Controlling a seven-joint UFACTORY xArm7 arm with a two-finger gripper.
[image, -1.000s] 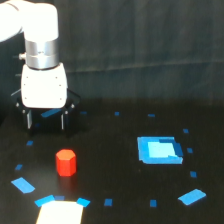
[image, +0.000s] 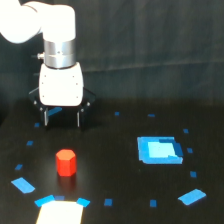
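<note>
A red block (image: 66, 163) sits on the black table, left of the middle and toward the front. Above and behind it in the picture hangs my white gripper (image: 62, 122). Its thin dark fingers stand apart, with nothing visible between them, and they are hard to make out against the dark background. To the right lies a shallow blue tray (image: 141, 150) with a pale floor.
Light blue strips lie at the left (image: 22, 185) and right (image: 192, 197), with more near the front. A white object (image: 60, 213) is cut off by the bottom edge. Small blue marks dot the table. Between block and tray the surface looks clear.
My gripper has moved to the right, nearer in line with the red block. The block and the tray have not moved.
</note>
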